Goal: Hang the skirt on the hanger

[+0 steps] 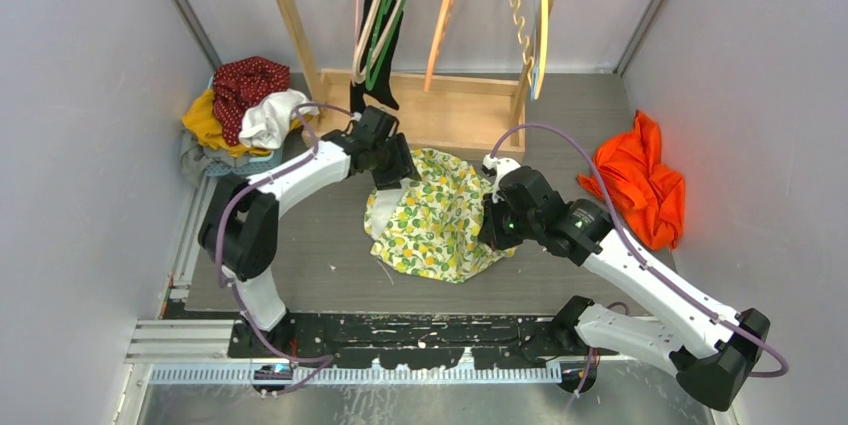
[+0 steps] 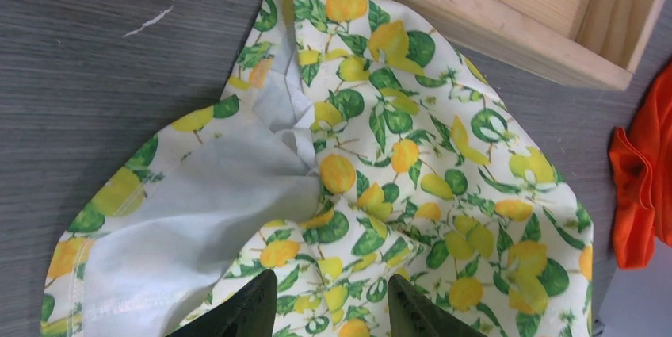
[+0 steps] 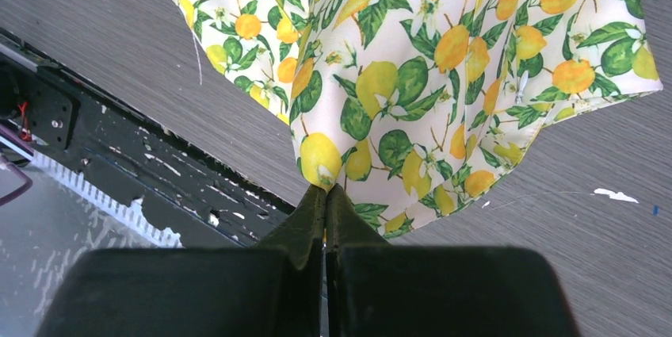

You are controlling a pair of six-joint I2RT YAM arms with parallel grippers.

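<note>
The lemon-print skirt (image 1: 435, 230) lies rumpled on the grey floor in front of the wooden rack base, part of its white inside (image 2: 214, 202) turned up on the left. My right gripper is shut on a pinched bit of the skirt, and the cloth spreads out from its tips. Over the skirt's upper left part is my left gripper, its fingers apart and no cloth visibly clamped between them. Hangers hang from the rack at the back: a green one (image 1: 397, 20), an orange one (image 1: 446, 20) and a yellow one (image 1: 543, 25) among them.
A black garment (image 1: 375, 45) hangs among the left hangers, close by my left arm. The basket (image 1: 240, 165) at the left is heaped with clothes. Orange cloth (image 1: 645, 185) lies at the right wall. The rack's wooden base (image 1: 450, 110) borders the skirt's far side.
</note>
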